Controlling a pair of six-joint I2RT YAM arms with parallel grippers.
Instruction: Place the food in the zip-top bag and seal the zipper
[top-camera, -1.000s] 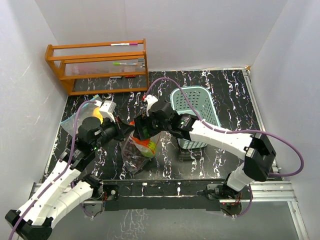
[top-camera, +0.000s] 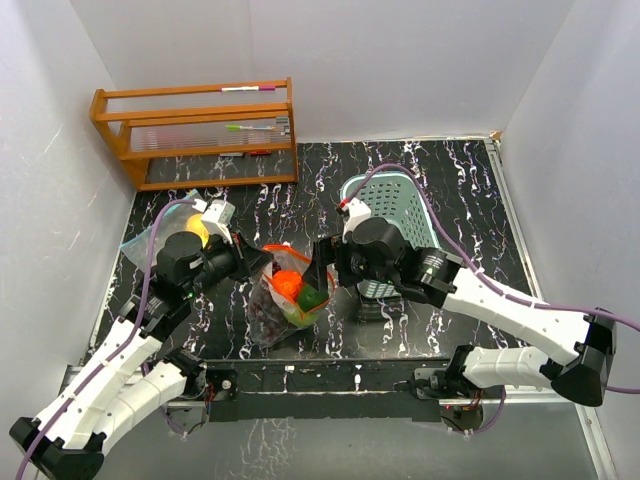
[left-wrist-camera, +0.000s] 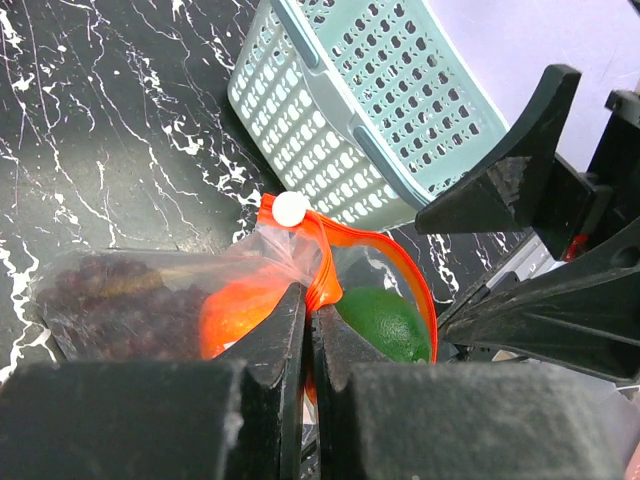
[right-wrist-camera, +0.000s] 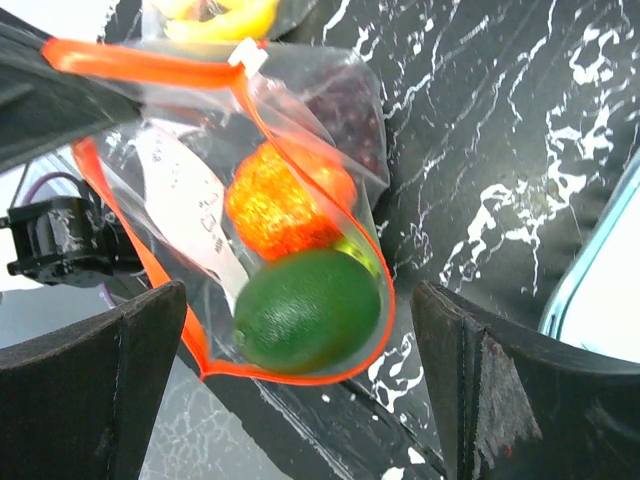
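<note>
A zip top bag (top-camera: 266, 320) with an orange rim holds dark grapes (left-wrist-camera: 120, 310), an orange pepper (right-wrist-camera: 285, 200) and a green avocado-like item (right-wrist-camera: 305, 310), which lies at the bag's mouth. My left gripper is shut on the bag's rim at its upper edge. My right gripper is open above the mouth, over the green item, with nothing seen held between its fingers.
A mint plastic basket (top-camera: 410, 210) stands right of the bag. Another bag with yellow food (top-camera: 197, 224) lies at the left. A wooden rack (top-camera: 200, 185) stands at the back left.
My right gripper has moved right, away from the left gripper, and the green item that was between its fingers now shows in the bag. The left arm has stayed put.
</note>
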